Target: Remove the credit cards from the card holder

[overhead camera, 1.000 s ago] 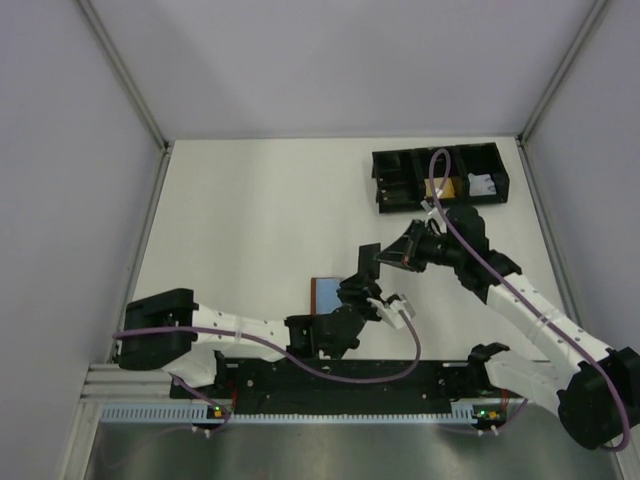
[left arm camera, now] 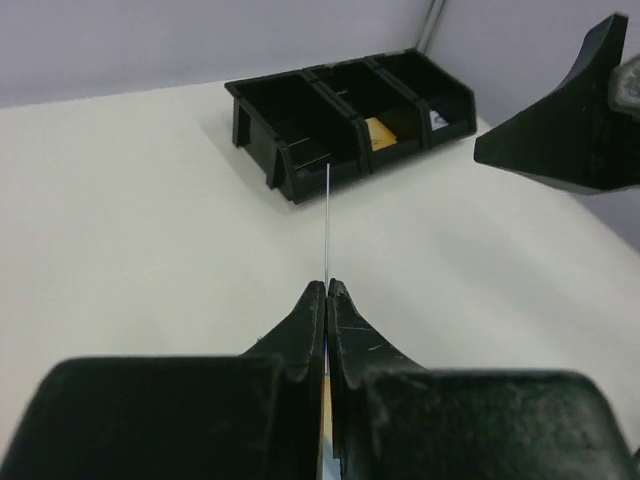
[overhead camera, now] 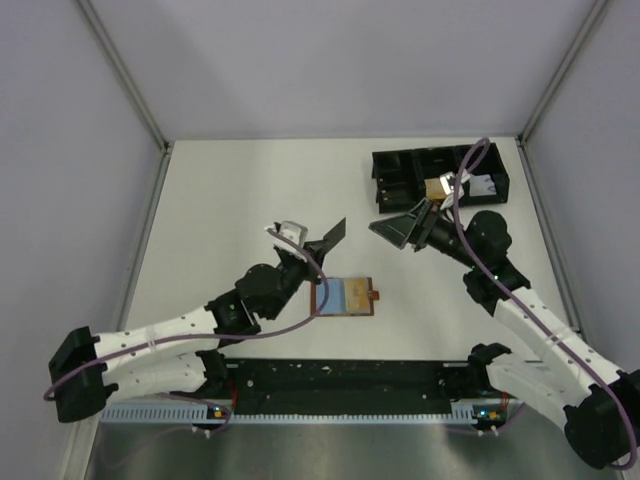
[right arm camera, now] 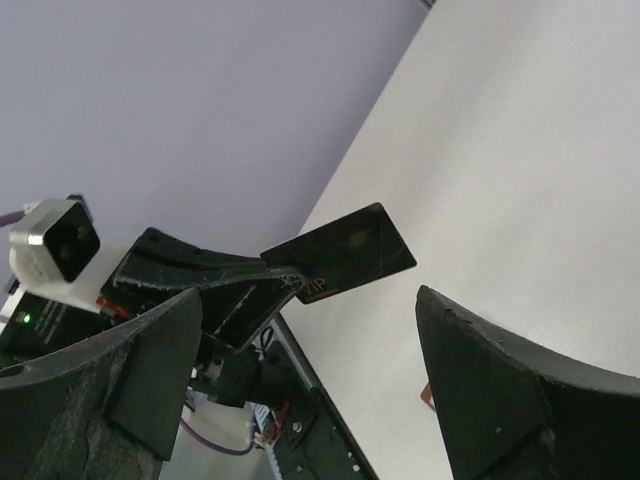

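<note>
A dark, thin card (overhead camera: pixel 336 235) stands out from the tips of my left gripper (overhead camera: pixel 323 246), which is shut on it. The left wrist view shows this card (left arm camera: pixel 327 220) edge-on between the fingertips; its dark face (right arm camera: pixel 345 250) is seen in the right wrist view. To the right, apart from the card, my right gripper (overhead camera: pixel 395 230) is open with nothing between its fingers. The card holder (overhead camera: pixel 343 297) lies open on the table below the left gripper, blue and tan inside with brown edges.
A black compartmented tray (overhead camera: pixel 405 158) stands at the back right, with a tan item (overhead camera: pixel 438 188) and a white item (overhead camera: pixel 481 185) inside. The table's left and back areas are otherwise bare.
The right gripper's fingers were close together at the card; they have spread apart. My left gripper has turned and moved left and back with the card, uncovering more of the holder.
</note>
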